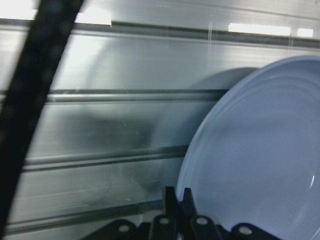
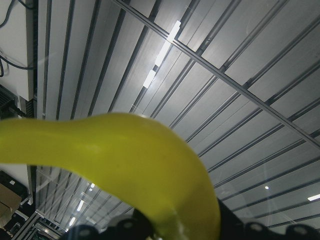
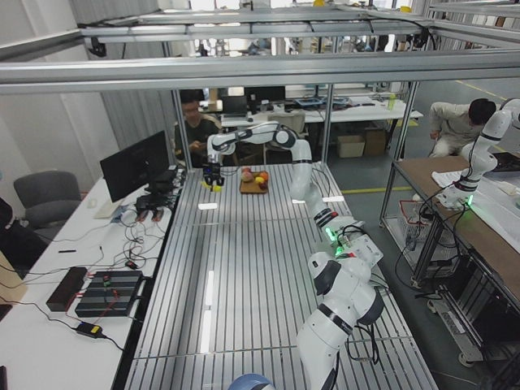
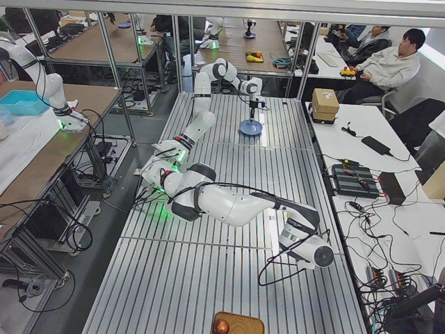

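Note:
The blue plate (image 4: 250,131) is just above the slatted table, held by its rim in my left gripper (image 4: 252,117). In the left wrist view, the fingertips of that left gripper are close together at the plate's rim (image 1: 186,160); they grip it. My right gripper (image 3: 213,177) is shut on a yellow banana-like fruit (image 2: 125,155), which fills the lower right wrist view and hides most of the fingers. It hangs left of a wooden tray with fruit (image 3: 253,190) at the back of the table in the camera left view.
Large bare areas of slatted table (image 3: 236,276) lie between the arms. Side desks with a monitor (image 3: 134,166), black boxes and cables border it. A metal frame stands around and overhead. People sit near the table.

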